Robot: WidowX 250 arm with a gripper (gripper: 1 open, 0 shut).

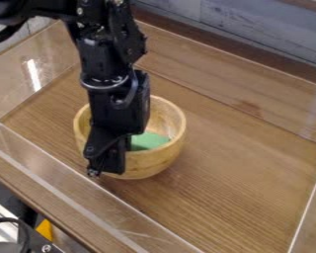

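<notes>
The black gripper [108,150] reaches down from the top left into a light wooden bowl [168,161] that sits on the wooden table near its left part. A green object [149,140] lies inside the bowl, partly hidden by the gripper. The fingertips are low over the bowl's front left part; whether they close on the rim, the green object or something else is hidden.
The table [240,198] is bare to the right and behind. A pale wall runs along the back. At the lower left, past the table's edge, are cables and a small yellow object [43,228].
</notes>
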